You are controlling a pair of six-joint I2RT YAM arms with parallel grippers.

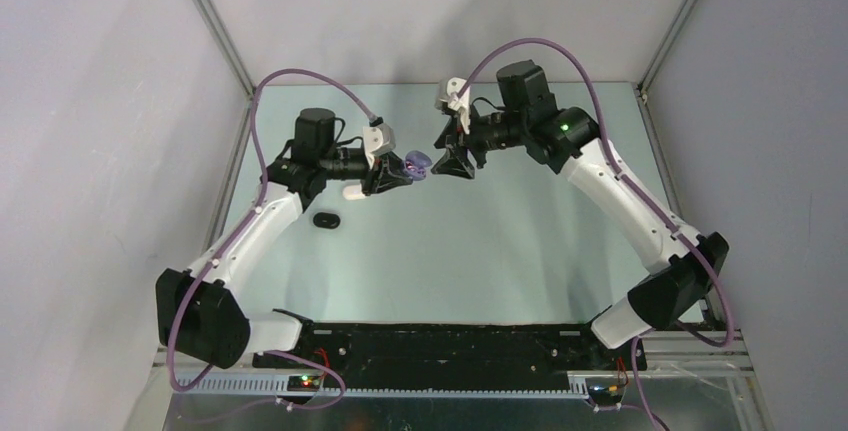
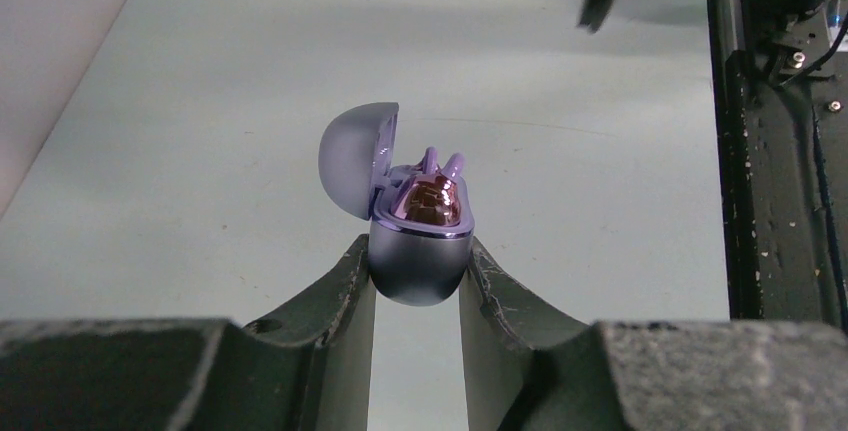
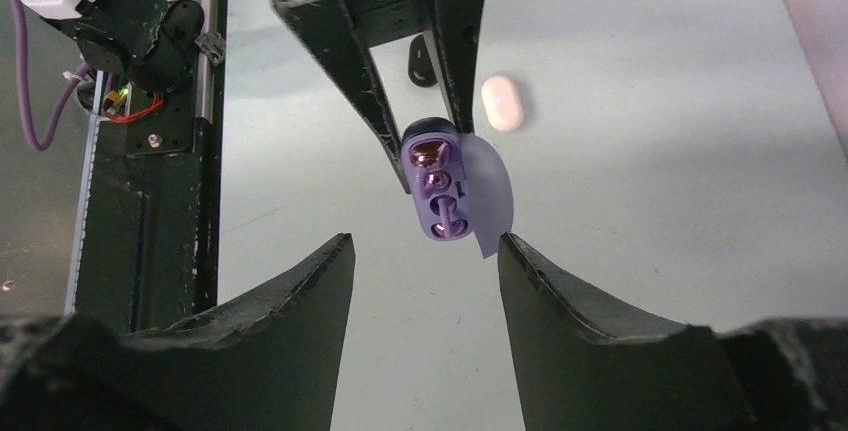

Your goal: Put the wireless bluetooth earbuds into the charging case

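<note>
My left gripper (image 1: pixel 400 176) is shut on the purple charging case (image 2: pixel 418 261), held in mid-air with its lid (image 2: pixel 345 161) flipped open. Purple pieces and copper-toned tops show in the case (image 3: pixel 436 186); whether both earbuds are seated I cannot tell. Facing it from the right, my right gripper (image 1: pixel 451 151) stands open, its fingers (image 3: pixel 300 321) a little apart from the case, with nothing between them in the right wrist view.
On the pale table (image 1: pixel 470 241) below lie a black oval object (image 1: pixel 326 220) and a white-pink one (image 3: pixel 502 101) near the left arm. The front and right of the table are clear; walls border the back and sides.
</note>
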